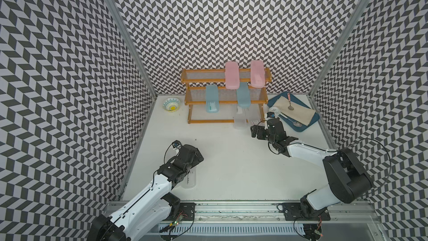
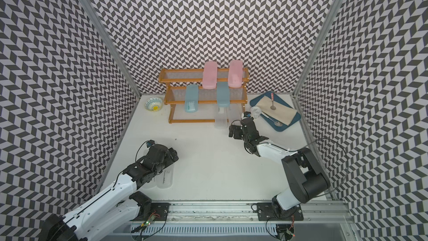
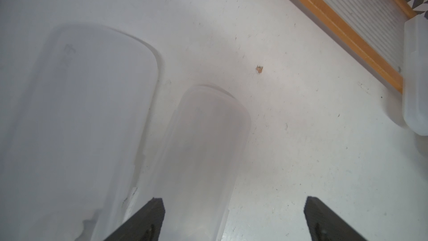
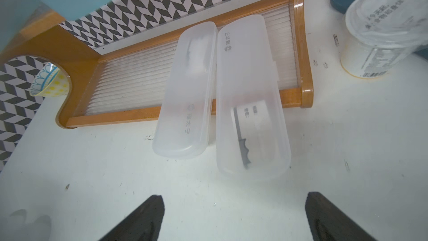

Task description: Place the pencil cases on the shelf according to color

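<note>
Two pink cases (image 1: 231,75) lie on the wooden shelf's (image 1: 202,70) top tier, two blue cases (image 1: 211,99) on the middle tier. On the bottom tier, two translucent white cases (image 4: 249,89) lie side by side at the right end, overhanging the front rail. My left gripper is open above two more white cases (image 3: 196,151) lying side by side on the table at front left, nothing between its fingers. My right gripper stands open just in front of the shelf's white cases, nothing between its fingers.
A patterned bowl (image 1: 171,104) stands left of the shelf. A lidded cup (image 4: 381,40) and a blue tray (image 1: 298,127) with cloth and utensils sit to its right. The middle of the table (image 1: 231,165) is clear.
</note>
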